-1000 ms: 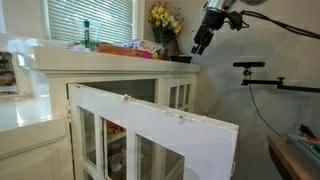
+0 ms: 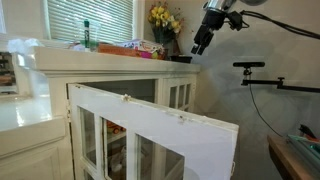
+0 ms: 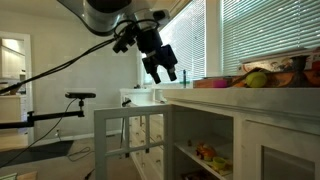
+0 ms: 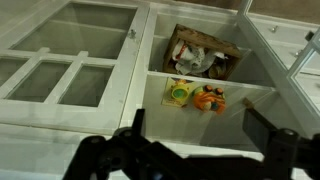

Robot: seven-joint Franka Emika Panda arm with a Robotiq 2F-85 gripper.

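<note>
My gripper is open, its two dark fingers spread wide at the lower edge of the wrist view with nothing between them. It hangs high in front of the white cabinet, above counter height in both exterior views. The white cabinet door [image 2: 155,125] with glass panes stands swung open. Inside the cabinet, the wrist view shows an orange crab-like toy [image 4: 209,99] and a yellow-green item [image 4: 180,93] on a shelf. Behind them is a wooden box [image 4: 205,55] with crumpled contents.
Yellow flowers in a vase [image 2: 163,22], a green bottle [image 2: 87,34] and several packages line the countertop [image 2: 110,62]. A round yellow-green fruit [image 3: 256,79] lies near the counter edge. The floor left of the open door is mostly clear.
</note>
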